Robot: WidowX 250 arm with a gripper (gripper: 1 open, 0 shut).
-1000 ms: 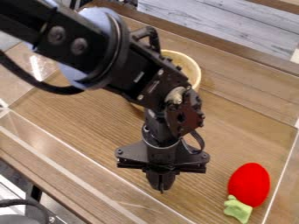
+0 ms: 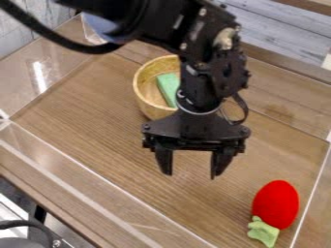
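My black gripper (image 2: 192,163) hangs above the middle of the wooden table, its fingers open with nothing visible between them. Behind it a yellow bowl (image 2: 145,93) holds a green block (image 2: 168,87); the arm hides part of both. At the right front lies a red rounded object (image 2: 276,204) with a pale green piece (image 2: 262,231) at its lower end.
The wooden table (image 2: 91,136) has bare space at left and centre. White planked wall stands at the back, and a clear rim runs along the table's front-left and right edges.
The gripper has risen and moved back toward the bowl, and its fingers have spread apart. More of the bowl and green block now shows. The red object has not moved.
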